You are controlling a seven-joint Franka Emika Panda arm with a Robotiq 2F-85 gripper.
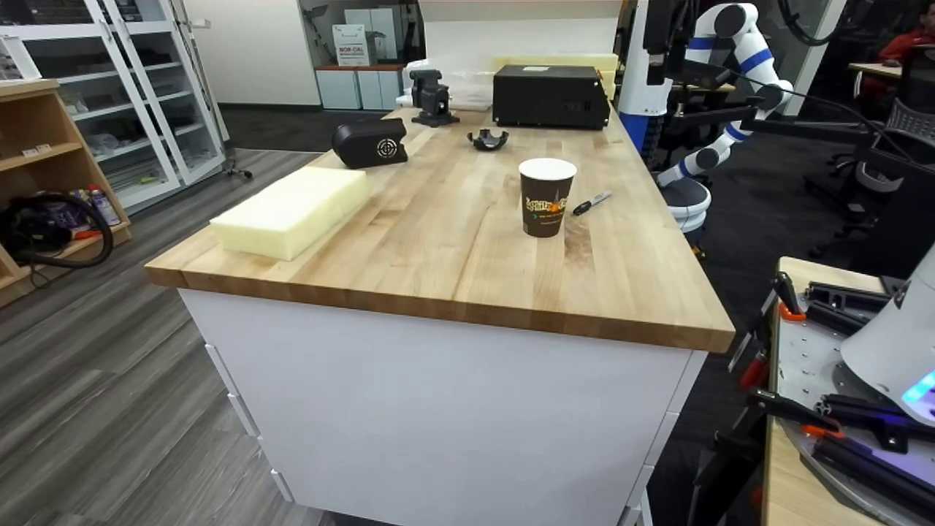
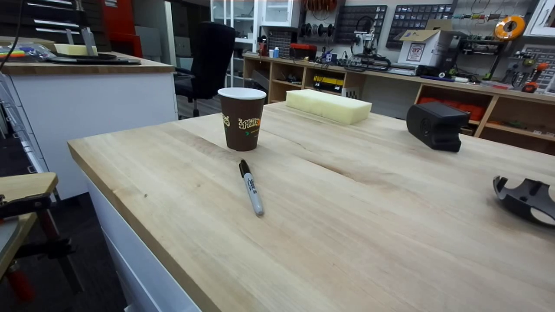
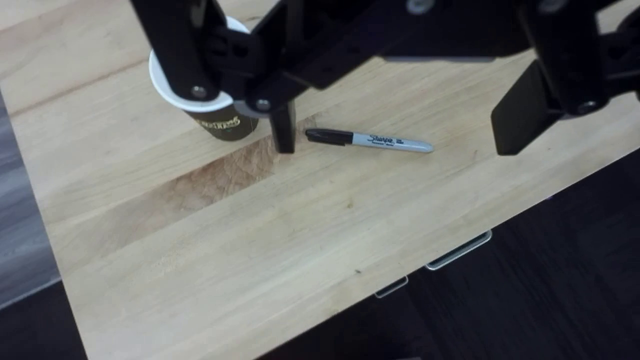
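Note:
In the wrist view my gripper stands wide open above the table, its two dark fingers [image 3: 520,114] far apart with nothing gripped. A grey Sharpie marker [image 3: 390,143] with a black cap lies flat on the wood below, across the gap between the fingers. The brown paper cup [image 3: 225,123] with a white rim is upright near the left finger, partly covered by it. Exterior view 2 shows the marker [image 2: 252,190] apart from the cup [image 2: 242,122]. In exterior view 1 the cup [image 1: 545,206] is left of the marker [image 1: 592,203].
A pale yellow foam block [image 1: 294,210] lies on the table's left side. Farther back are a black rounded object [image 1: 369,143], a curved black part [image 1: 487,139] and a black box [image 1: 550,98]. The wooden tabletop [image 1: 412,254] is clear toward its front edge.

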